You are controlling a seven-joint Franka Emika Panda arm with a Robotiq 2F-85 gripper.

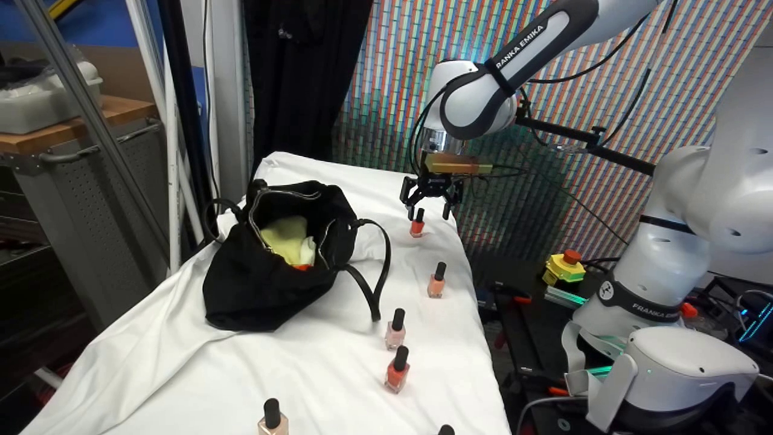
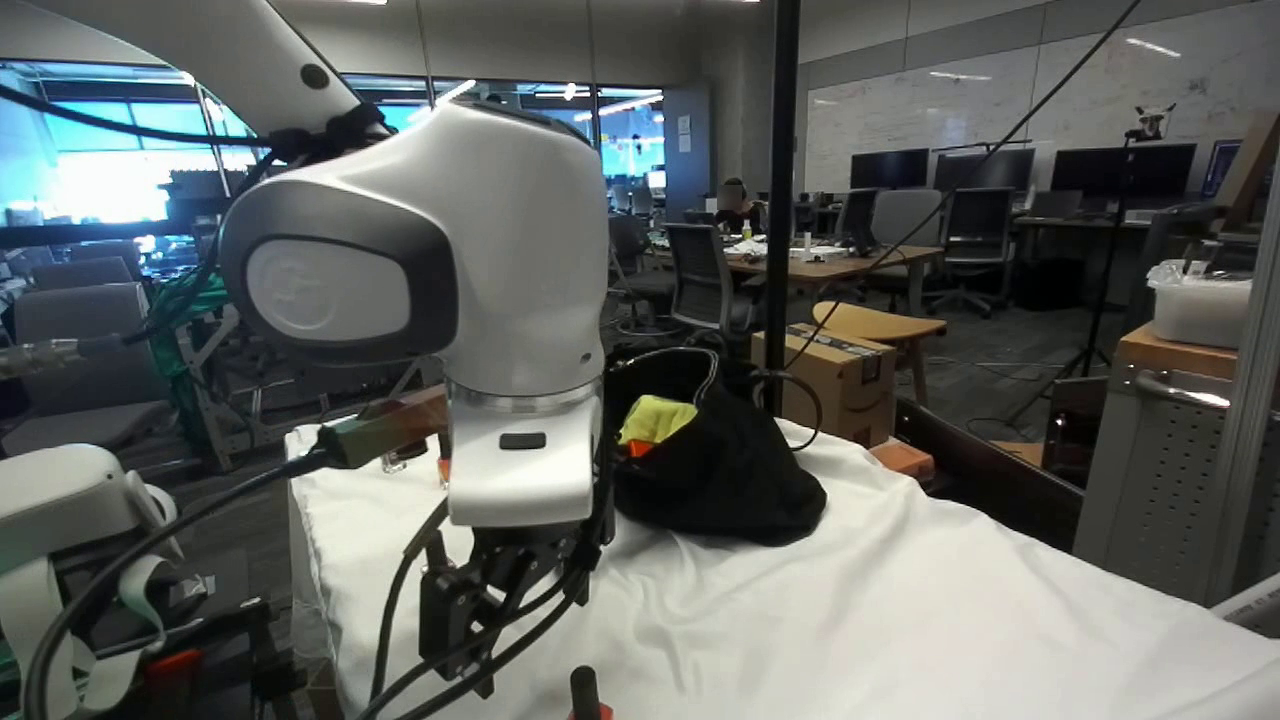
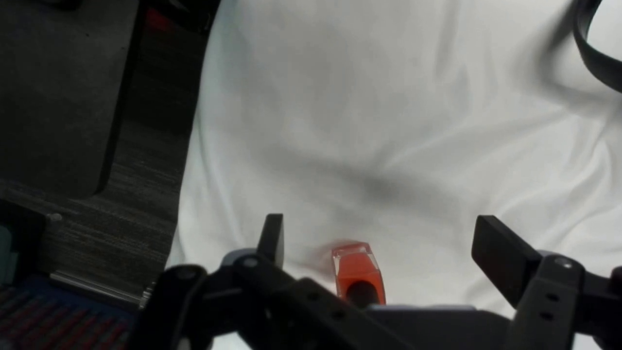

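Note:
At the far end of the white-covered table stands an orange-red nail polish bottle [image 1: 416, 228] with a black cap, upright. My gripper [image 1: 429, 211] is open and low beside it. In the wrist view the same bottle [image 3: 356, 268] shows between the wide-apart fingers, nearer the left one, its cap partly hidden by the gripper's body. Nothing is held. A black bag [image 1: 272, 279] stands unzipped to the left, with a yellow cloth [image 1: 288, 239] inside. In exterior view 2 the bottle's black cap [image 2: 584, 692] rises at the bottom edge, apart from the gripper [image 2: 474, 660].
More polish bottles line the right side: peach [image 1: 436, 285], pale pink [image 1: 395, 332], red [image 1: 396, 373], with others at the front edge, one beige [image 1: 273, 423]. The bag's strap [image 1: 373, 290] lies toward them. The table's right edge is close to the gripper.

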